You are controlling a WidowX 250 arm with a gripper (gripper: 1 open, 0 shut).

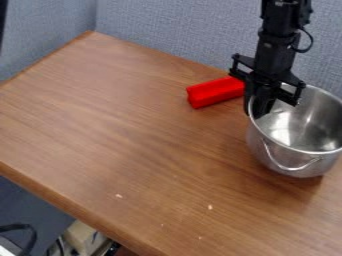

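Note:
A steel bowl (301, 145) with a handle stands at the right of the wooden table. My black gripper (259, 100) reaches down at its far-left rim, its fingertips at or just inside the rim; whether anything thin is between them is too small to tell, and it looks shut. A red block (210, 92) lies just behind and left of the bowl, partly hidden by the arm.
The left and middle of the table (107, 120) are clear apart from small light specks. A padded grey wall runs along the back, and cables lie beyond the front-left edge.

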